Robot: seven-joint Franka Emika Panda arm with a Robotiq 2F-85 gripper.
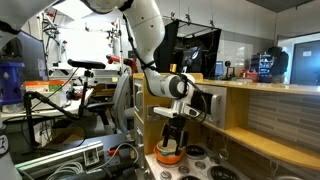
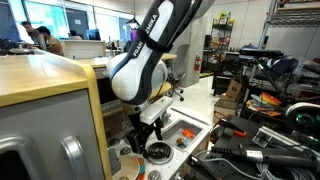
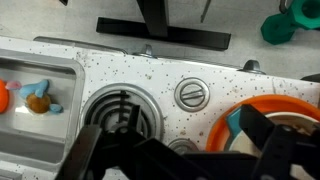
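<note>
Low over the toy stovetop hangs my gripper, its two dark fingers (image 3: 128, 148) wide apart with nothing seen between them. To its right in the wrist view is an orange bowl (image 3: 283, 103), with a lighter round item and something teal (image 3: 235, 122) inside, partly covered by the right finger. In exterior view 1 the gripper (image 1: 174, 132) is just above the bowl (image 1: 168, 158). A burner (image 3: 112, 103) lies partly under the left finger. A grey sink (image 3: 70, 68) at the left holds a blue and brown toy (image 3: 37, 88) and an orange item.
A silver knob (image 3: 191, 94) sits on the white counter between burner and bowl. Something green (image 3: 285, 25) stands at the upper right of the wrist view. A wooden shelf (image 1: 270, 145) runs along the back, with a grey cabinet (image 2: 45, 115) close beside the arm.
</note>
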